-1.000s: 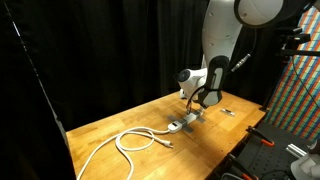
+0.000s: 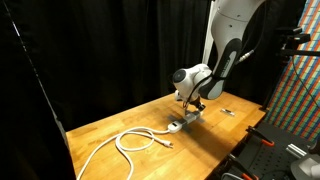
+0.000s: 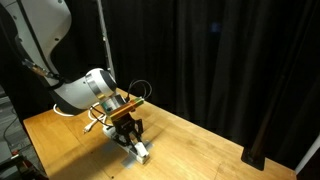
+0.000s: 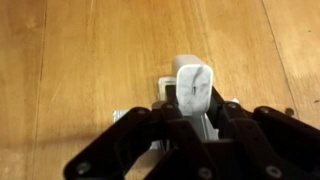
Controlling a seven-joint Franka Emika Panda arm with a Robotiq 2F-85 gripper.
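Note:
My gripper is shut on a small white piece [image 4: 193, 86] with a rounded face and grey marks, which stands up between the fingers in the wrist view. Just beneath it, partly hidden by the fingers, lies a pale strip [image 4: 166, 88]. Exterior view 1 has a white power strip [image 2: 177, 127] on the wooden table, its far end close under the gripper. Seen from the other side, that strip [image 3: 139, 152] lies just below the fingers. Whether the held piece touches the strip or sits in it, I cannot tell.
From the strip a white cord [image 2: 122, 148] loops across the table's left side. A plug [image 2: 164, 143] lies near the strip. Right of the gripper is a small flat item [image 2: 228, 112]. In exterior view 2 the table's right side is bare.
My arm has leaned slightly left in exterior view 1, its wrist tilting with it. The power strip and cord look unmoved.

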